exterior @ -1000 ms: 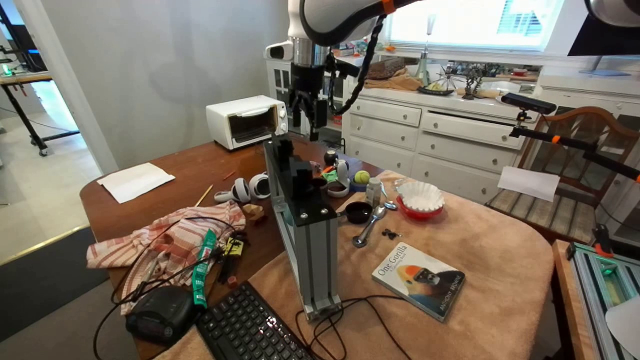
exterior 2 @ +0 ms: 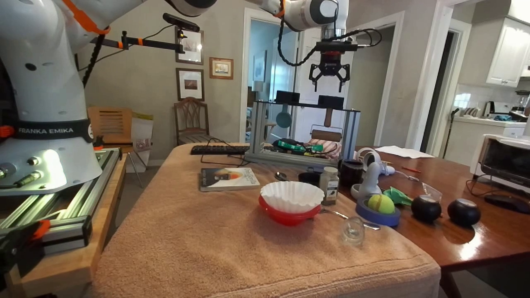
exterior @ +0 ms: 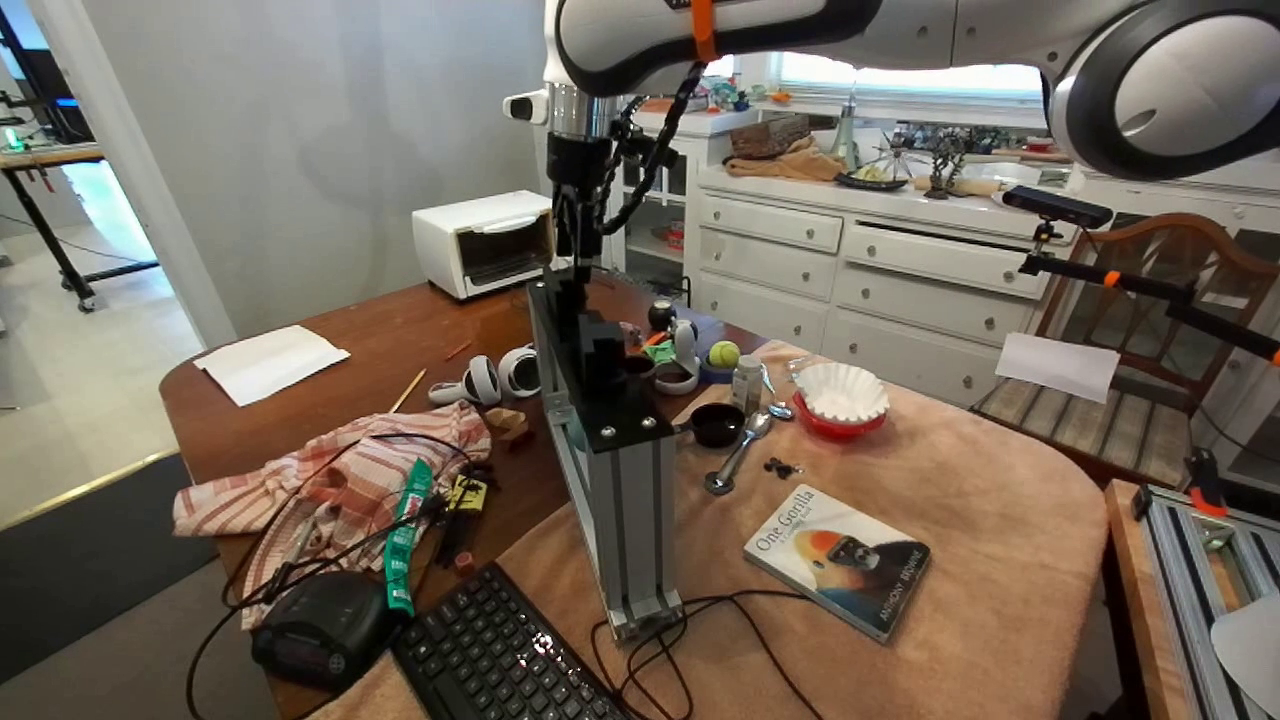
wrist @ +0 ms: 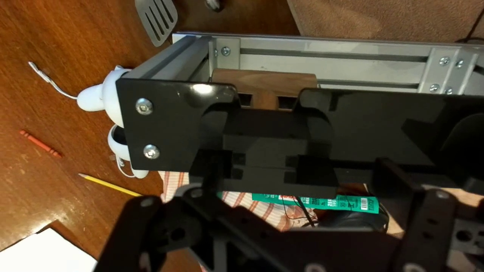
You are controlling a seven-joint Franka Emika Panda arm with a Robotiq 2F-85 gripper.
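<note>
A metal-framed rack (exterior: 624, 516) with a black top plate (wrist: 168, 122) stands on the table. Two black blocks sit on that plate: one far block (exterior 2: 331, 102) with a brown wooden handle (exterior 2: 328, 118) hanging beneath it, and another block (exterior 2: 288, 97) with a round grey-green tool (exterior 2: 283, 119) below. My gripper (exterior 2: 328, 90) is open, pointing down over the far block, with a small gap showing between fingertips and block. In the wrist view this block (wrist: 267, 140) lies between the spread fingers, and a wooden piece (wrist: 263, 81) shows beneath the plate.
Beside the rack lie a white headset controller (exterior: 482, 379), a striped cloth (exterior: 348, 474) and a keyboard (exterior: 504, 654). A red bowl with a white paper filter (exterior 2: 290, 208), a glass jar (exterior 2: 329, 185) and a book (exterior: 837, 559) rest on the towel. The white toaster oven (exterior: 480, 240) stands behind.
In exterior view 1 my gripper has moved left and lower, to just over the rack's far block. The rack and the tabletop objects have stayed put.
</note>
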